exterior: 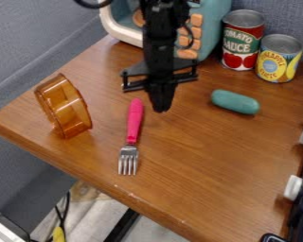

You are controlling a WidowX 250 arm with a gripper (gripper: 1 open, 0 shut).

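Note:
My black gripper (161, 95) hangs over the upper middle of the wooden table, pointing down, just above and right of a pink-handled fork (133, 132) that lies with its tines toward the front. Whether the fingers are apart or together is unclear in this view. An amber ring-like object (62, 108) stands on its side at the left, and a teal cylinder (235, 101) lies to the right of the gripper.
Two cans, a tomato can (241, 40) and a yellow can (278, 59), stand at the back right beside a mint toy appliance (207, 19). A dark device (302, 198) with white knobs lines the right edge. The table's front middle (204, 180) is clear.

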